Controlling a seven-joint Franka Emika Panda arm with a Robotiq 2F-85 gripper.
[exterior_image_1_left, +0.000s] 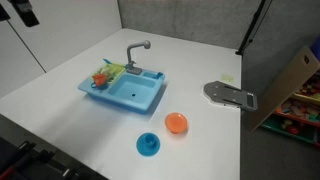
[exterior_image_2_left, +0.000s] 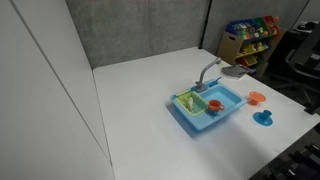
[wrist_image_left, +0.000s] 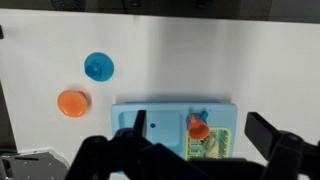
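A light blue toy sink (exterior_image_1_left: 135, 95) with a grey faucet (exterior_image_1_left: 132, 58) sits on the white table. In its side compartment is a small orange cup (wrist_image_left: 198, 129), beside some green and yellow items (wrist_image_left: 213, 145). In front of the sink lie a blue dish (exterior_image_1_left: 148, 146) with a raised blue middle and an orange dish (exterior_image_1_left: 176, 123), apart from each other. My gripper hangs high above the table; in the wrist view its fingers (wrist_image_left: 131, 143) are spread wide on either side of the cup, with nothing held.
A flat grey object with a handle (exterior_image_1_left: 229, 95) rests on the table's right side. Shelves of colourful bins (exterior_image_1_left: 297, 110) stand beyond that edge. Bare white tabletop (exterior_image_2_left: 140, 120) spreads left of the sink.
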